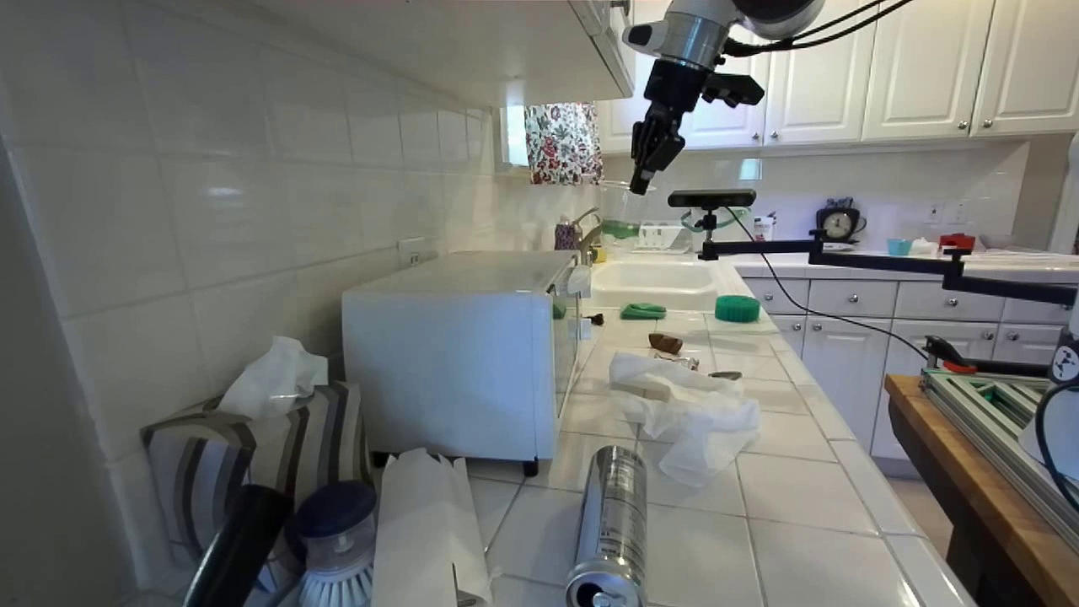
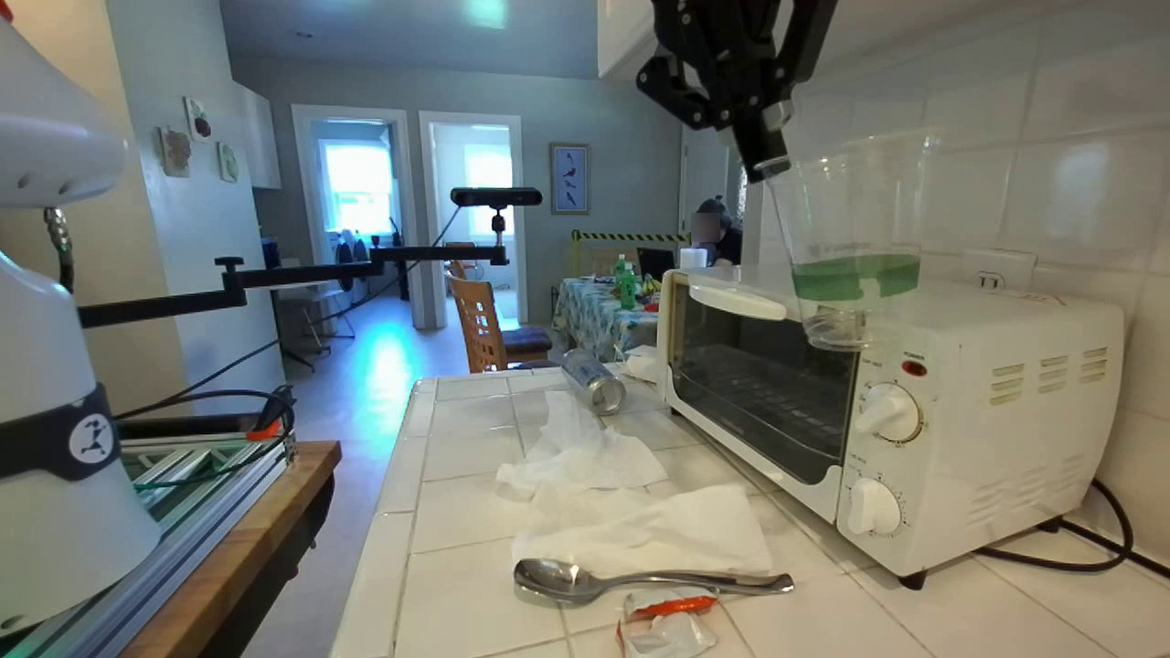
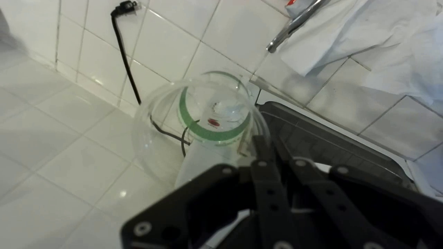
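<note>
A clear plastic cup with a green band [image 2: 856, 276] hangs in the air, slightly tilted. My gripper [image 2: 774, 166] is shut on its rim at one side. Seen from the wrist, the wide mouth of the cup faces the camera, and its green band [image 3: 216, 135] shows through the wall; the gripper pinches the rim. From the first exterior side, the gripper [image 1: 640, 187] is high above the counter near the sink, with the cup faint against the background.
The white toaster oven [image 2: 987, 406] stands against the wall. On the counter lie paper towels [image 2: 658, 532], a spoon [image 2: 559, 579], a torn wrapper [image 2: 669, 625] and a metal can [image 1: 612, 526]. A green cloth [image 1: 643, 310] and green round object [image 1: 738, 308] sit by the sink [image 1: 652, 271].
</note>
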